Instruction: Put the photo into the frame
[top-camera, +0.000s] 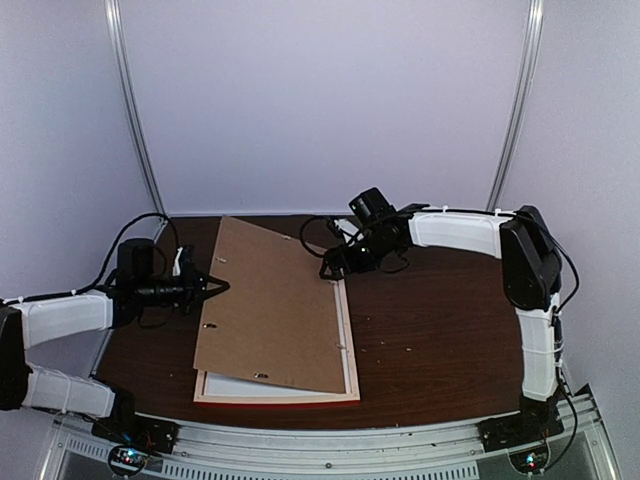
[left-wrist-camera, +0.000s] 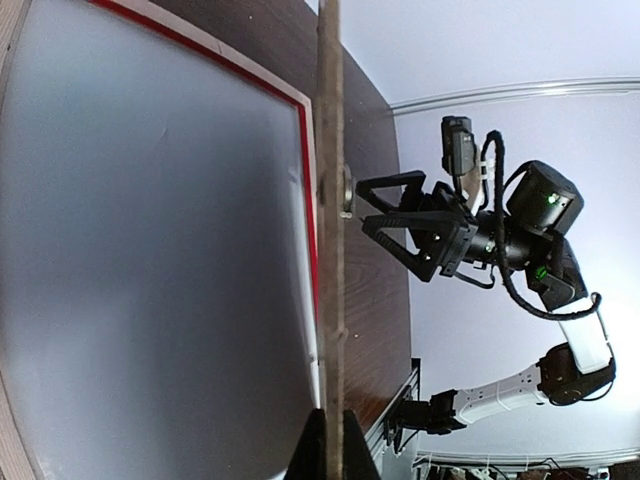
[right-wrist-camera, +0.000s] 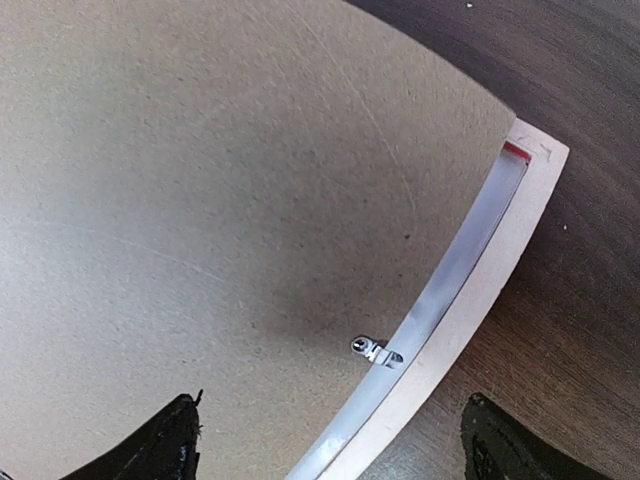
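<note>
The brown backing board (top-camera: 270, 310) is raised on its left side above the wooden photo frame (top-camera: 352, 375). My left gripper (top-camera: 226, 287) is shut on the board's left edge; in the left wrist view the board stands edge-on between the fingertips. Under it, a smooth greyish sheet (left-wrist-camera: 150, 230) fills the frame inside a red inner lip (left-wrist-camera: 308, 200). No separate photo can be made out. Over the frame's far right part, my right gripper is open, holding nothing, with its fingers (right-wrist-camera: 170, 445) spread above the board and the frame's side.
Small metal clips sit on the board's back; one clip (right-wrist-camera: 378, 352) shows by the frame's right side. The dark tabletop (top-camera: 440, 340) to the right is clear. A metal rail (top-camera: 330, 450) runs along the front, and pale walls enclose the table.
</note>
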